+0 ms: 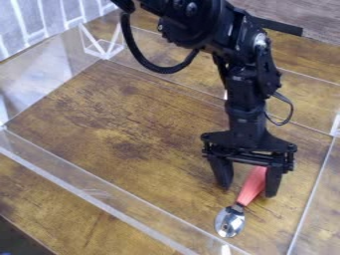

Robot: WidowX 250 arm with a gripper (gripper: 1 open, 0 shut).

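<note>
My black gripper is low at the right side of the wooden surface, open, its two fingers either side of a red handle of a utensil with a shiny metal head. The head points toward the bottom of the view; the top of the handle is partly hidden by the gripper body.
Clear plastic walls border the wooden surface on the left, back and front. The middle and left of the surface are bare. A white slatted structure stands at the back left.
</note>
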